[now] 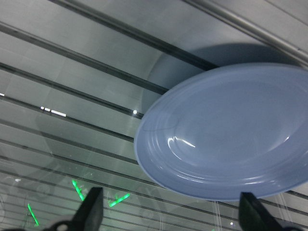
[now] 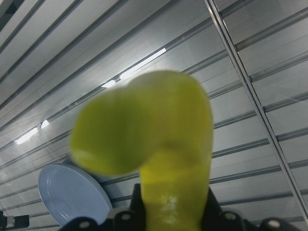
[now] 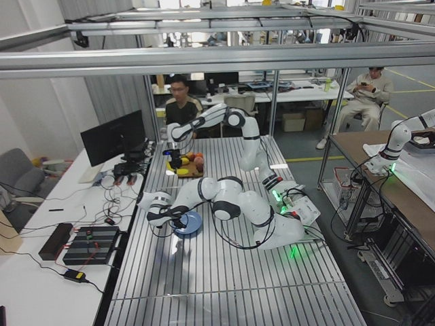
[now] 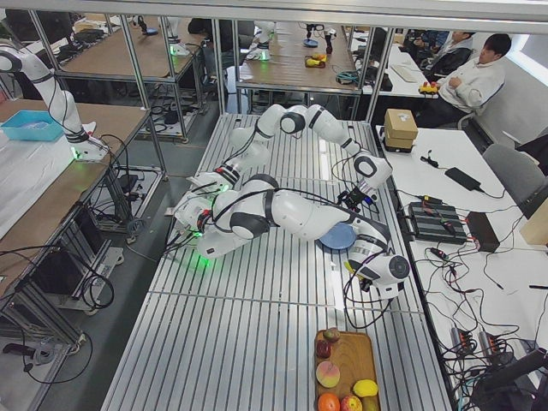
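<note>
A blue plate (image 1: 221,130) (image 3: 187,227) (image 4: 336,235) lies on the slatted metal table. My left gripper is open above it, toward one side, with nothing between its fingers. My right gripper is shut on a yellow banana (image 2: 173,120), which fills the middle of its wrist view, blurred, with the plate beyond at lower left. In the camera right view the right gripper (image 4: 366,287) is held between the plate and a wooden fruit tray (image 4: 355,342).
The tray holds an apple (image 4: 351,402), a peach (image 4: 327,373), a lemon (image 4: 365,387) and other fruit. Both arm bases stand at one long side of the table (image 3: 224,292). Bare table surrounds the plate. Desks with electronics border the other long side.
</note>
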